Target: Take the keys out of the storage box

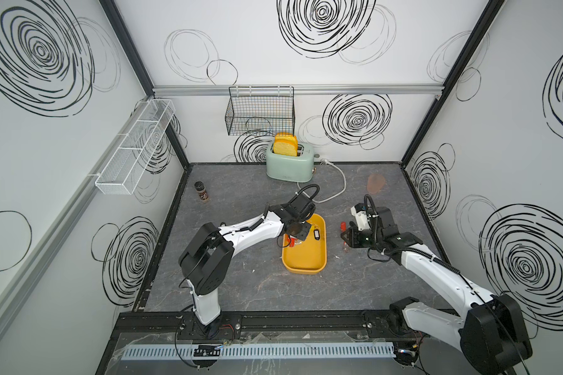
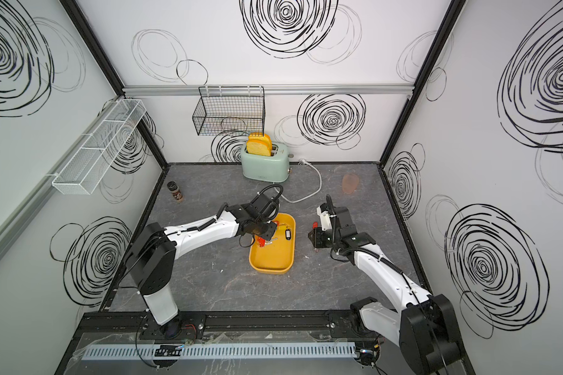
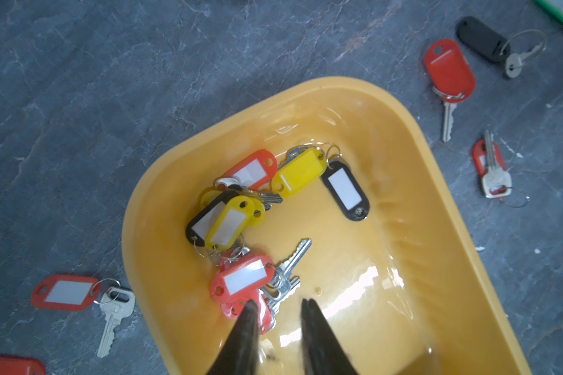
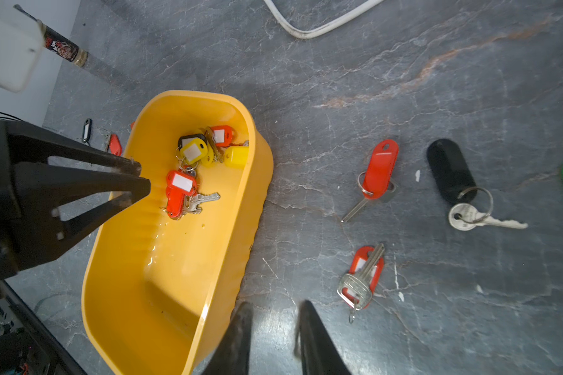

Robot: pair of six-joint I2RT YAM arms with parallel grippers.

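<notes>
In the left wrist view, the yellow storage box [image 3: 475, 275] holds several keys with tags. A red-tagged bunch with silver keys [image 3: 245, 278] lies near its left wall. Farther back are a yellow tag [image 3: 228, 222], another yellow tag [image 3: 300, 170] and a black tag [image 3: 346, 190]. My left gripper hangs over the box, fingers a little apart, with nothing visible between them. To the right of the box, my right gripper is above the table, also parted and empty.
Keys lie outside the box: red-tagged [image 4: 380, 168], black-tagged [image 4: 450, 172] and another red one [image 4: 364, 275] to its right, plus a red-tagged key [image 3: 65, 292] to its left. A toaster [image 1: 290, 165] stands behind, and a spice jar [image 1: 201, 191] back left.
</notes>
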